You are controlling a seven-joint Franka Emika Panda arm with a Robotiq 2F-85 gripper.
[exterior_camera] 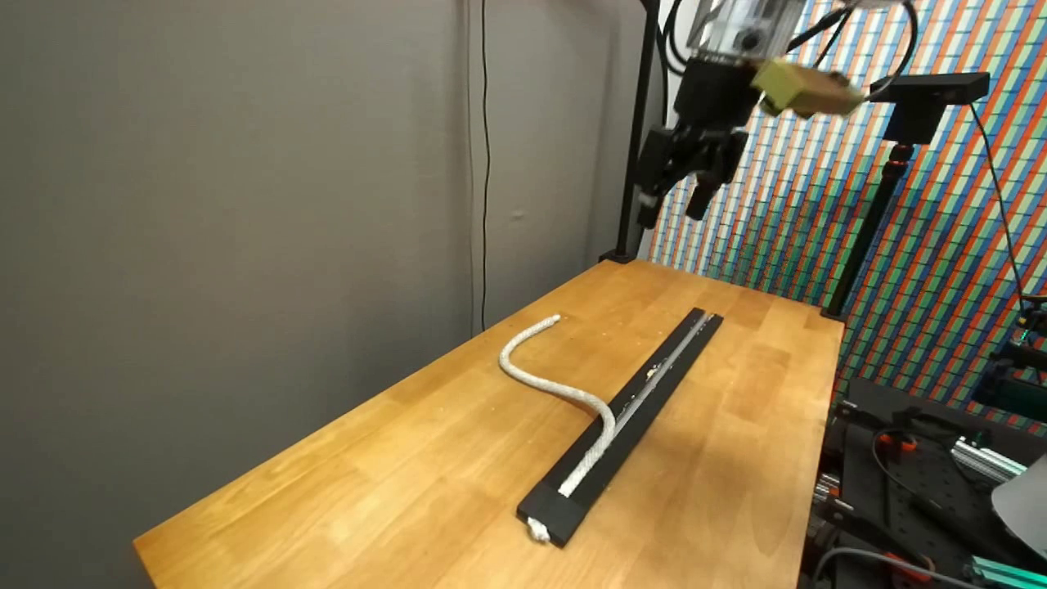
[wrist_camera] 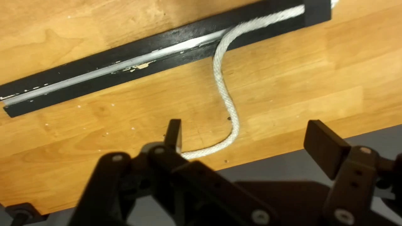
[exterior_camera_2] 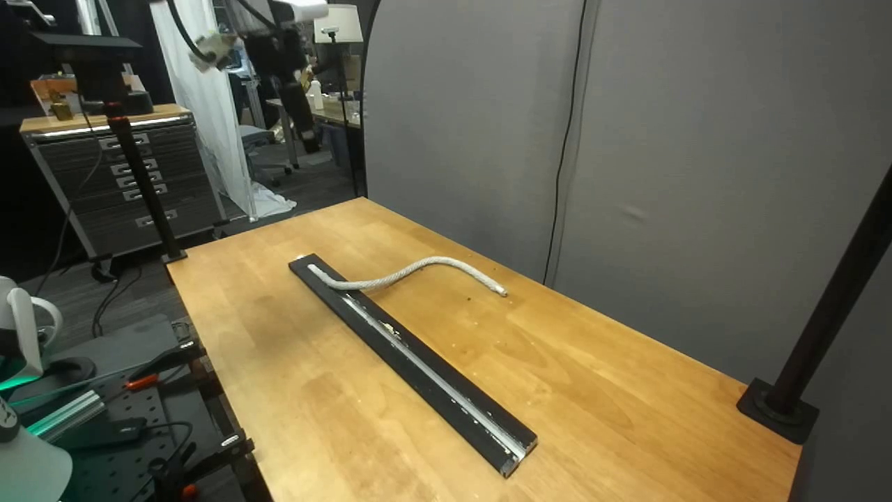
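A white braided rope [exterior_camera: 550, 387] lies on the wooden table, one end held under the black cap of a long black channel [exterior_camera: 655, 397]. Near that cap a short length of rope rests along the groove; from there it bends out over the bare wood in an S, its free end towards the grey wall. Most of the channel's groove [exterior_camera_2: 418, 371] is empty. High above the table my gripper [exterior_camera: 669, 214] stands open, touching nothing. In the wrist view the rope [wrist_camera: 227, 98] curves below the channel [wrist_camera: 94, 71], and its free end is hidden behind the left finger [wrist_camera: 173, 135].
A grey wall [exterior_camera_2: 711, 192] runs along one long table edge. Black posts [exterior_camera_2: 836, 293] stand at table corners, one carrying a camera [exterior_camera: 927, 88]. The wooden table top [exterior_camera: 393, 461] is otherwise clear.
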